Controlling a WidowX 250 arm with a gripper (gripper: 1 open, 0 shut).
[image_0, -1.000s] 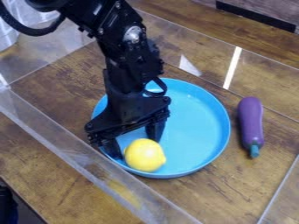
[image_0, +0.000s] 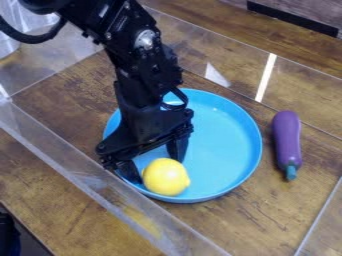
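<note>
A blue plate (image_0: 222, 130) rests on the wooden surface. On its front part lies a yellow round object (image_0: 166, 177). My black gripper (image_0: 147, 160) reaches down over the plate's left side, open, with its fingers beside and behind the yellow object; the arm hides part of the plate.
A purple eggplant-like object (image_0: 286, 140) with a teal tip lies right of the plate. A clear plastic wall runs diagonally along the lower left. The wooden surface (image_0: 80, 95) has a white strip and a small white piece on it behind the plate.
</note>
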